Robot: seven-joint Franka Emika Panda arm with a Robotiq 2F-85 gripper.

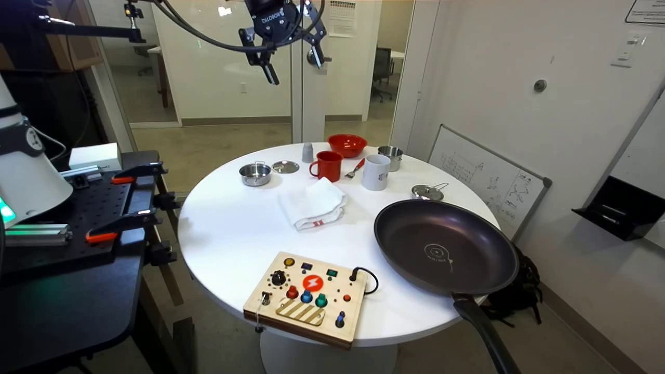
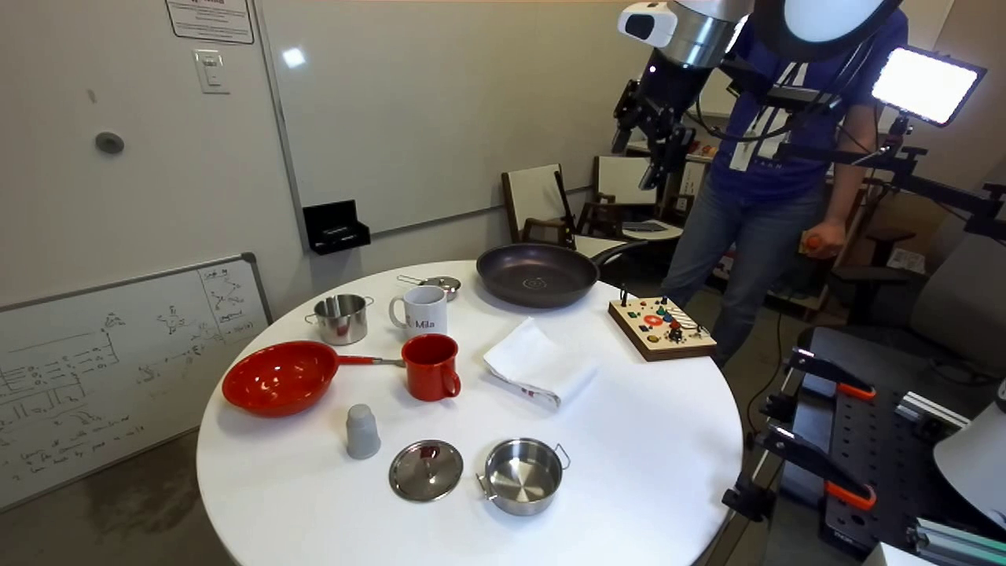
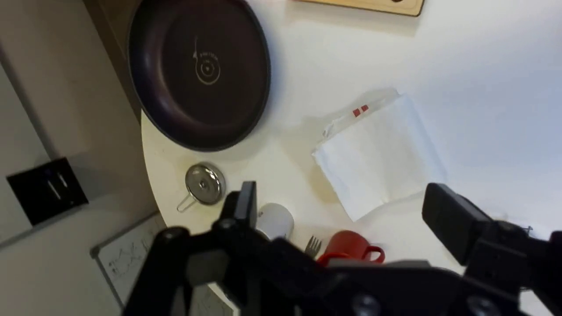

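My gripper [image 1: 295,72] hangs open, high above the round white table, with nothing between its fingers. In the wrist view a folded white cloth [image 3: 382,152] with red marks lies on the table below the gap between the fingers. Near the cloth stand a red mug [image 1: 328,165] and a white mug [image 1: 375,172], and between them a fork [image 1: 355,168]. A large dark frying pan [image 1: 446,246] rests by the table edge, its handle sticking out past it. A wooden board with knobs and switches [image 1: 309,297] sits at the near edge in exterior view 1.
Also on the table are a red bowl [image 2: 280,377], a grey shaker [image 2: 362,432], a steel lid [image 2: 426,470], a small steel pot [image 2: 523,476], a steel cup [image 2: 340,319] and a lid with a wire handle [image 1: 427,192]. Someone in purple [image 2: 754,207] stands behind the arm.
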